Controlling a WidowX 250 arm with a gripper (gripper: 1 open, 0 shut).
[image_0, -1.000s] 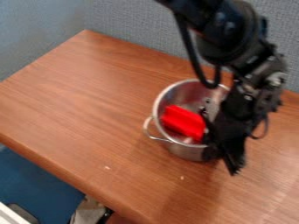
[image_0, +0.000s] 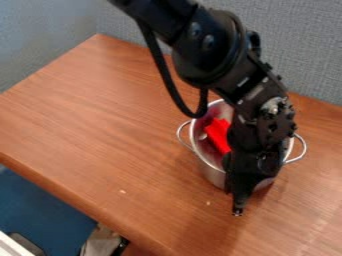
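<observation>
A steel pot (image_0: 211, 170) with side handles stands on the wooden table, right of centre. Inside it is a red object (image_0: 218, 134). My black arm reaches down from the top, and my gripper (image_0: 238, 205) hangs over the pot's front right, its tips low near the table in front of the pot. The arm hides much of the pot's right part. I cannot tell whether the fingers are open or shut, or whether they touch the pot.
The wooden table (image_0: 94, 120) is clear on the left. A grey padded wall (image_0: 307, 40) runs behind it. Below the near left edge are a blue floor and some items at the bottom left.
My arm has moved leftward and become more upright. The pot has shifted slightly right over the last second, and the red object inside now appears more upright and farther right.
</observation>
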